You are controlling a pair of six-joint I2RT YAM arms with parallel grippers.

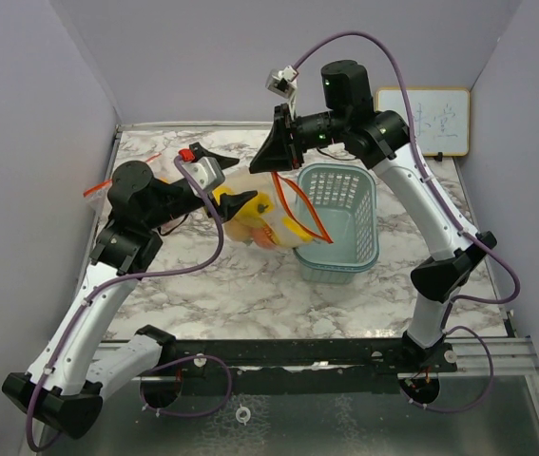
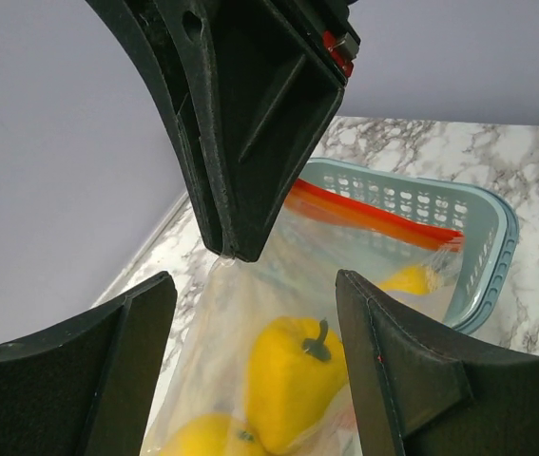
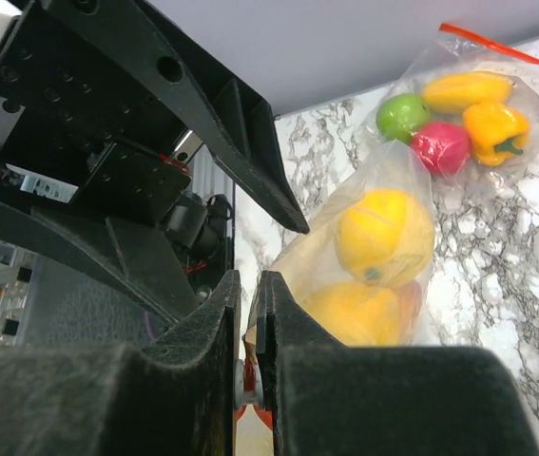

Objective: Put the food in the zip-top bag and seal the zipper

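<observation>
A zip top bag [image 1: 270,228] with yellow food, including a yellow pepper [image 2: 296,380], hangs between my arms, its orange zipper edge slanting down. My right gripper [image 1: 279,161] is shut on the bag's upper edge; in the right wrist view its fingertips [image 3: 279,313] pinch the clear plastic. My left gripper [image 1: 231,180] stands part open at the bag's left side, its fingers [image 2: 117,380] either side of the bag in its own view; whether they touch it I cannot tell.
A second bag of produce lies at the back left, partly behind my left arm. A pale green basket [image 1: 364,228] stands right of the bag. A whiteboard [image 1: 421,119] is at the back right. The front of the marble table [image 1: 212,304] is clear.
</observation>
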